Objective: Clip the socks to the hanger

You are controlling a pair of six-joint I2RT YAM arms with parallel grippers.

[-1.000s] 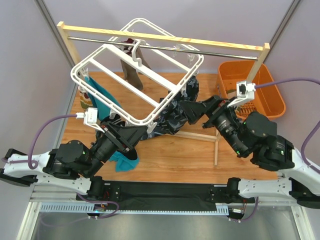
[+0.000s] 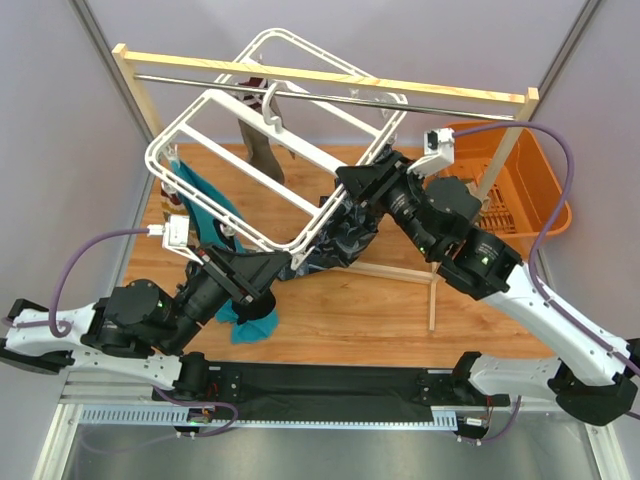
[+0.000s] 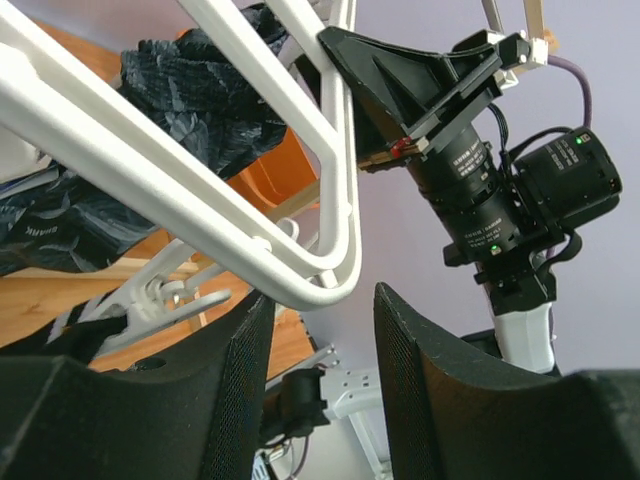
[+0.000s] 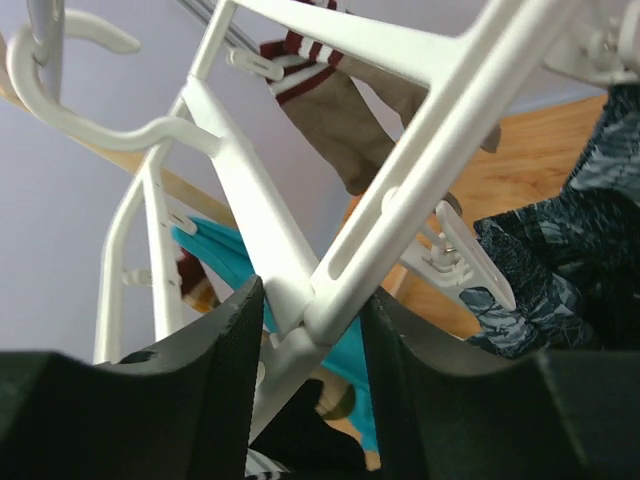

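The white hanger (image 2: 300, 205) hangs tilted from the rail. Several socks hang below it: a brown one with a maroon top (image 2: 262, 155), a dark patterned one (image 2: 345, 235), a teal one (image 2: 208, 190) and a black one (image 2: 258, 305). In the left wrist view the hanger's near corner (image 3: 310, 285) lies ahead of my left gripper, whose fingers are parted with a gap on the right side. My right gripper has its fingers on both sides of the hanger's rim (image 4: 345, 260); whether they press on it I cannot tell.
An orange basket (image 2: 555, 200) stands at the back right. Overhead runs a wooden beam (image 2: 330, 78) with a metal rod under it. White clips (image 4: 455, 260) dangle from the hanger. The wooden floor (image 2: 370, 325) in front has a leg of the stand on it.
My right gripper has moved left onto the hanger's right rim. The hanger's near corner has shifted slightly down and right. Its socks swing, the black one most. My left gripper has hardly moved.
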